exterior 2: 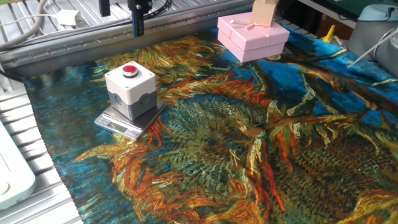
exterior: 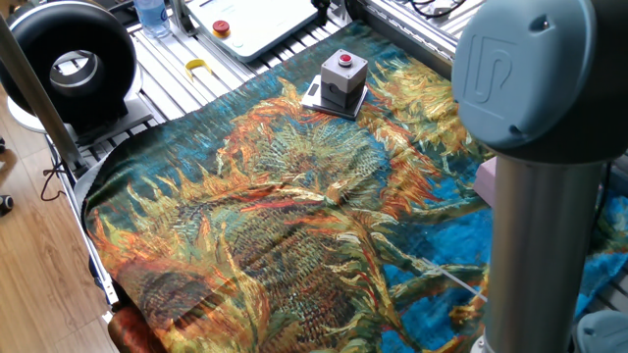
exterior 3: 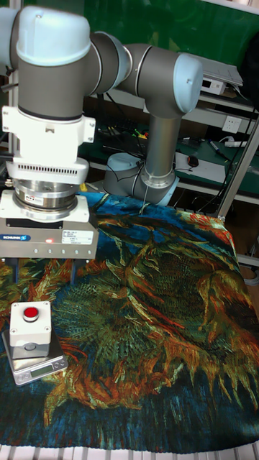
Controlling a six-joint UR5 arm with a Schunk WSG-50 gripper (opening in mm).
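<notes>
A white and grey box with a red button point(exterior 2: 130, 90) stands upright on a small silver scale point(exterior 2: 118, 126), on the flower-patterned cloth. The same button box point(exterior 3: 32, 325) and scale point(exterior 3: 34, 371) show at the lower left of exterior view 3, and the button box point(exterior: 343, 78) is near the top middle of exterior view 1. My gripper point(exterior 3: 39, 280) is open, its two dark fingers point(exterior 3: 67, 272) wide apart. At the top of exterior view 2 the gripper point(exterior 2: 121, 25) appears above the metal rail, clear of the button box, nothing seen between its fingertips.
A pink gift box point(exterior 2: 252, 41) with a tan block point(exterior 2: 264, 11) on top lies at the cloth's far side. Beyond the cloth's edge are a pale tray point(exterior: 257, 25), a yellow ring-like piece point(exterior: 199, 67) and a bottle point(exterior: 153, 17). The cloth's middle is free.
</notes>
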